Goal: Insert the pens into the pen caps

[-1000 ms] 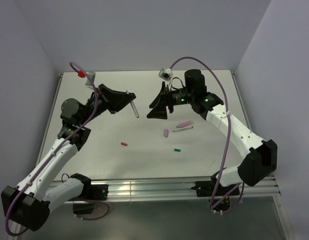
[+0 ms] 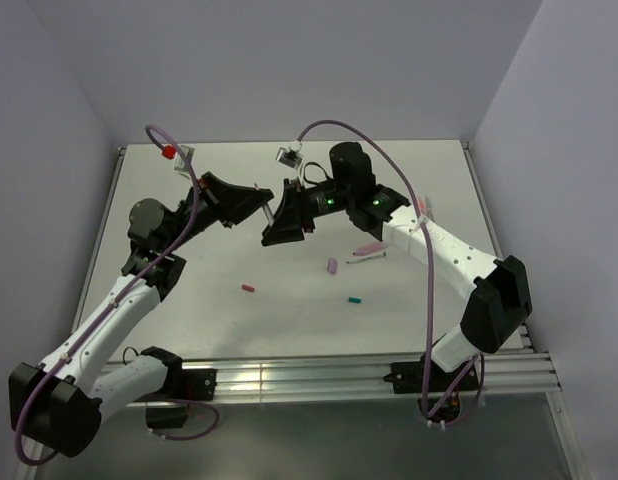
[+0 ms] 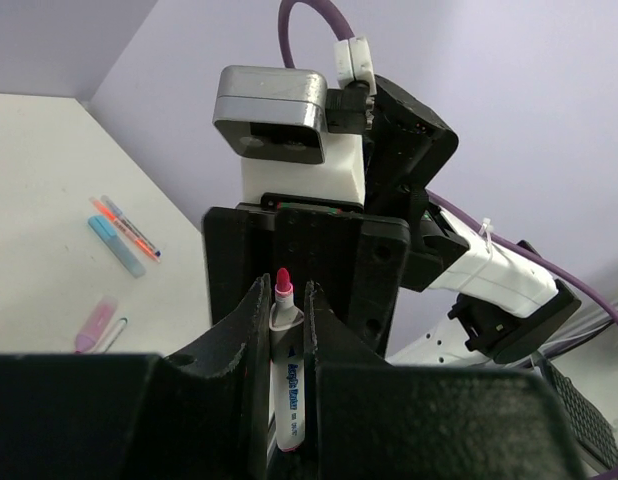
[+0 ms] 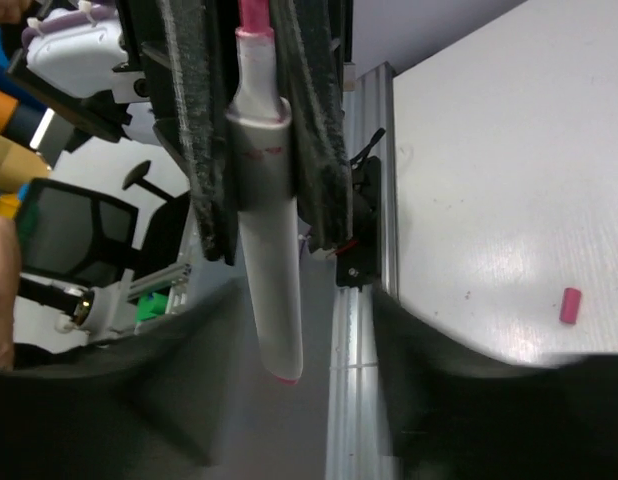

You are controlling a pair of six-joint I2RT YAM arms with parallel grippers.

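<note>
A white marker with a pink tip is held upright in my left gripper (image 2: 257, 200), which is shut on it; in the right wrist view its body (image 4: 269, 280) hangs below those fingers. My right gripper (image 2: 279, 222) is around the marker's free end, its blurred fingers parted on either side of it; whether they touch it I cannot tell. A small red cap (image 2: 248, 288) (image 4: 571, 305) lies on the white table, with a teal cap (image 2: 354, 300) further right.
Right of centre lie a purple piece (image 2: 331, 266), a pink marker (image 2: 370, 248) and a thin pen (image 2: 366, 257). More pens (image 3: 117, 245) lie at the table's right. The left and front of the table (image 2: 179, 310) are mostly clear.
My right gripper has moved left to the marker's free end. The left gripper, holding the marker, has moved slightly right.
</note>
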